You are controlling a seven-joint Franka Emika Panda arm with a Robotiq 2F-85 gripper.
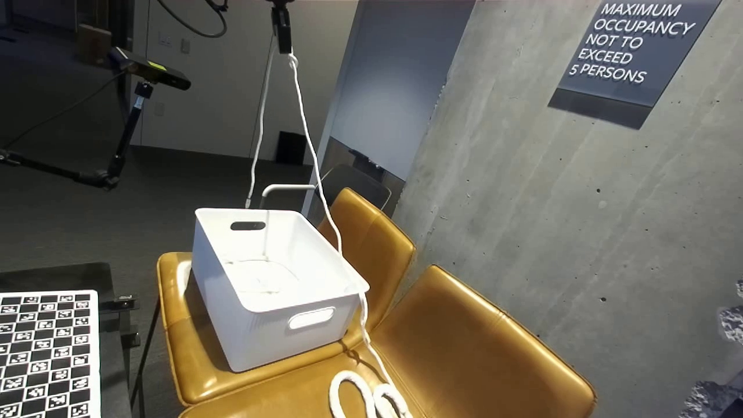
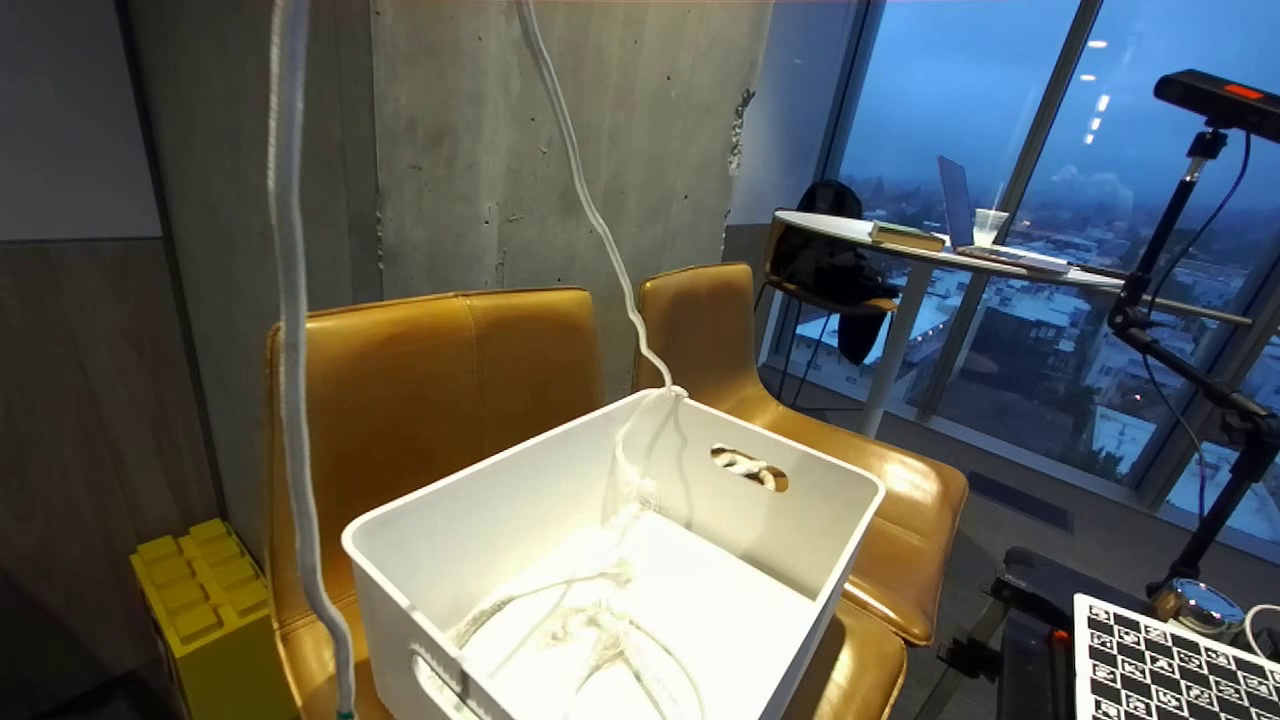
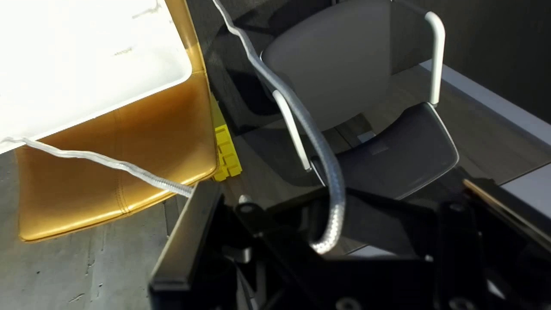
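My gripper [image 1: 284, 50] is high above the white box [image 1: 268, 359], at the top of exterior view 1. A white rope [image 1: 306, 125] hangs from it in two strands. One strand ends loose just above the box's back rim. The other runs down past the box's right side. In the wrist view, the strands reach the dark gripper parts; one passes behind a finger [image 3: 181, 235], the other enters the middle. How the fingers grip the rope is hidden. Exterior view 2 shows both strands but not the gripper.
The box stands on a tan chair [image 1: 177, 334], and more rope [image 1: 348, 379] lies coiled on the chair beside it. A concrete wall [image 1: 592, 230] rises to the right. A checkered board [image 1: 49, 355] sits at the left. Open air surrounds the hanging strands.
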